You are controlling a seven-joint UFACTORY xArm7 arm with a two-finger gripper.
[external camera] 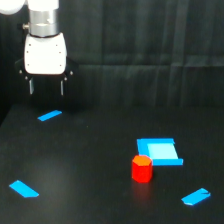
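A red block (142,170) with a faceted outline stands on the black table, right of centre. Just behind it lies a blue square (148,145) with a pale patch (162,151) inside it; the block seems to stand near its front edge, apart from or barely overlapping it. At the far left, my white gripper (47,89) hangs above the table, its two thin dark fingers well apart. It is open, with nothing visible between them, and far from the red block.
Strips of blue tape mark the table at the back left (49,115), front left (23,188) and front right (196,197). A dark curtain (140,50) closes off the back. The middle of the table is clear.
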